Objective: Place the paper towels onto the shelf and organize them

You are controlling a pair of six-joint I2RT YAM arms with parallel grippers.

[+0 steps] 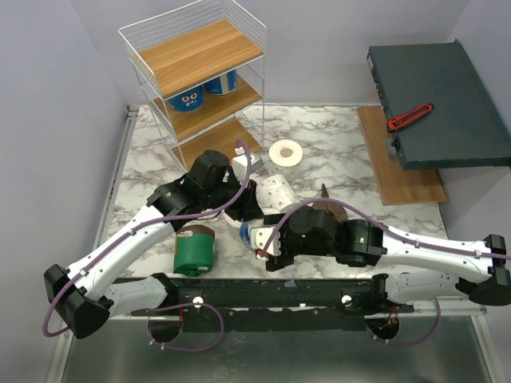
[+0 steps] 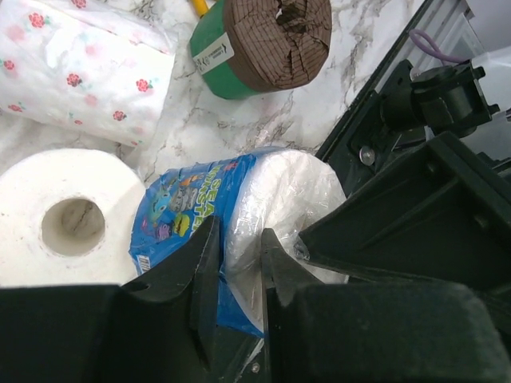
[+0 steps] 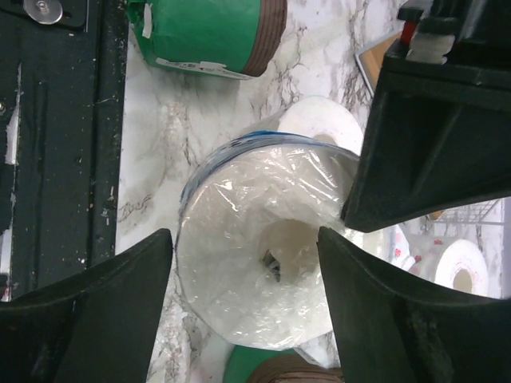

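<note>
A blue-wrapped paper roll (image 2: 184,215) lies at the front middle, its white plastic-covered end (image 3: 239,199) facing the right wrist camera. In the left wrist view my left gripper is shut on that wrapped roll. My right gripper is around the roll's end, part open, with a dark finger of the left gripper at the wrap's upper right. A bare white roll (image 2: 32,207) and a flower-print pack (image 2: 80,72) lie beside it. The wire shelf (image 1: 204,52) stands at back left, with blue packs (image 1: 188,100) on its middle level.
Green-brown rolls (image 1: 192,251) lie at front left and partly hidden at right. Another white roll (image 1: 285,151) stands by the shelf. A dark panel (image 1: 439,96) with a red tool fills the back right.
</note>
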